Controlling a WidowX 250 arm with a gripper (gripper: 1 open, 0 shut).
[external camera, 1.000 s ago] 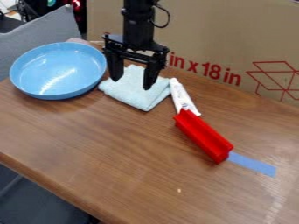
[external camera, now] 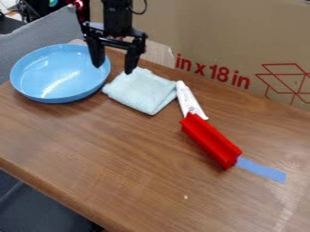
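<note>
My black gripper (external camera: pixel 114 56) hangs open at the top, above the back of the table, between a blue plastic bowl (external camera: pixel 58 74) on the left and a folded pale cloth (external camera: pixel 140 91). Nothing shows between its fingers. Right of the cloth lies a white elongated object (external camera: pixel 190 102), with a red elongated block (external camera: pixel 209 140) lying in front of it, angled toward the lower right.
A cardboard box (external camera: pixel 237 50) stands along the back. A grey object (external camera: pixel 31 41) is at the back left. A strip of blue tape (external camera: pixel 262 170) is on the right. The front of the wooden table (external camera: pixel 133 172) is clear, with its edge at lower left.
My gripper has moved left and up, from over the cloth toward the bowl's back right side. The objects on the table look unchanged.
</note>
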